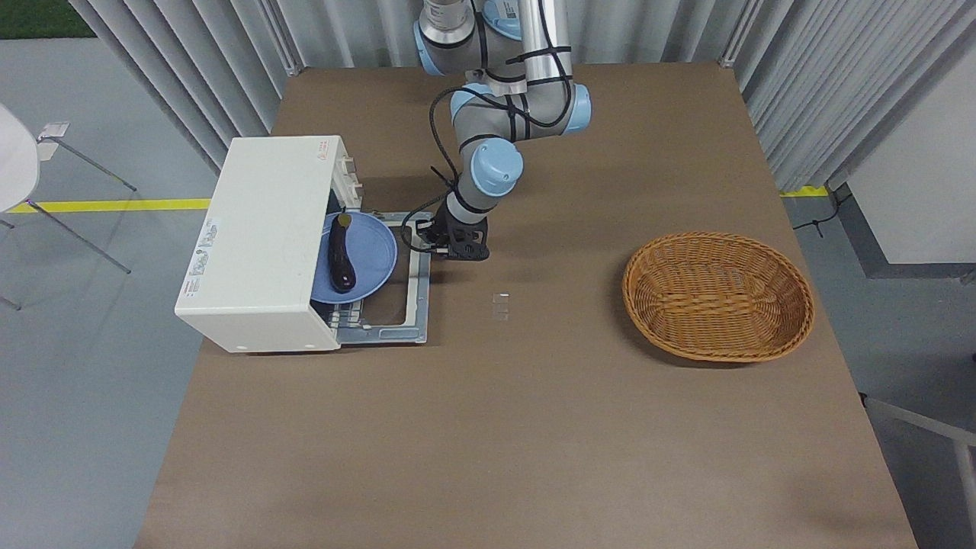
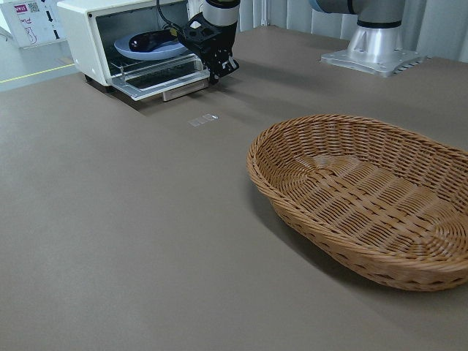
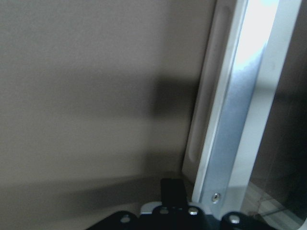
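A white toaster oven point(image 1: 252, 238) lies at the table's left with its door point(image 1: 399, 334) folded down. On a blue plate point(image 1: 370, 247) inside the opening lies a dark eggplant point(image 1: 339, 256). My gripper point(image 1: 453, 247) is low at the outer edge of the open door, beside its metal rim point(image 3: 231, 120). In the wrist view the gripper shows only as dark parts at the bottom edge; whether it is open or shut is unclear.
A wicker basket point(image 1: 718, 293) sits at the right of the brown table point(image 1: 531, 430). The middle and front of the table are empty apart from a small clear patch near the oven.
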